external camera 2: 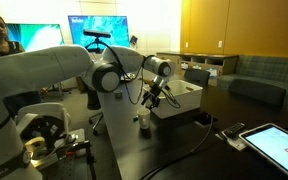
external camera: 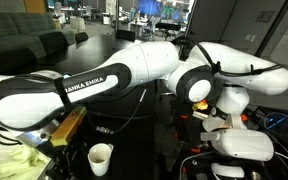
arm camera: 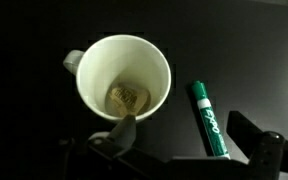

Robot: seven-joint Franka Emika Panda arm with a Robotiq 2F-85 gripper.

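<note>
A white mug [arm camera: 94,116] stands upright in the wrist view, its handle toward the upper left and a small brownish thing [arm camera: 129,98] lying inside. Right of it, a green-and-white marker [arm camera: 211,120] rests on the dark table. My gripper is open above the table, its dark fingers wide apart along the lower edge and nothing held between them. One finger overlaps the mug's near side in this view; whether they touch, I cannot tell. The mug [external camera: 100,159] also appears at the bottom of exterior view 1, right of the gripper, and as a pale cup [external camera 2: 144,119] in exterior view 2.
A white box [external camera 2: 187,98] stands behind the gripper, with yellow-green cloth [external camera: 16,162] in it. A dark cable [external camera 2: 189,150] crosses the table toward a tablet [external camera 2: 276,141]. Bare dark tabletop lies in front of the mug.
</note>
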